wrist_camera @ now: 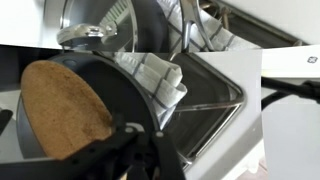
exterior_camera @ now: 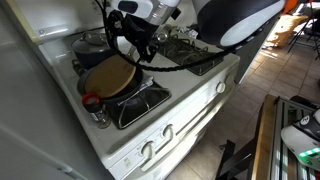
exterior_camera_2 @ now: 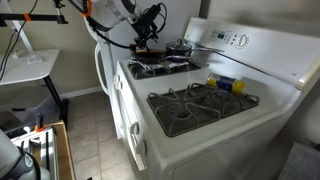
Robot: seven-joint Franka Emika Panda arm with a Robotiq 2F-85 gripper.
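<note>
A round brown disc [wrist_camera: 62, 105] leans inside a black pan [wrist_camera: 125, 88] on the stove in the wrist view. Outside, the same disc [exterior_camera: 108, 76] appears tilted over the burner. My gripper is open near the pan's rim, its fingertips dark and hard to make out against the black pan. From the side, the gripper [exterior_camera_2: 148, 40] is just above the pan [exterior_camera_2: 150, 57]. A checkered cloth [wrist_camera: 158, 80] lies beside the pan, partly hidden by it.
A pot with a glass lid [wrist_camera: 105, 22] stands close behind. On the stove's front left corner is a red-and-black can [exterior_camera: 95, 106]. A blue-and-yellow item [exterior_camera_2: 226, 84] rests near the far burners [exterior_camera_2: 200, 107].
</note>
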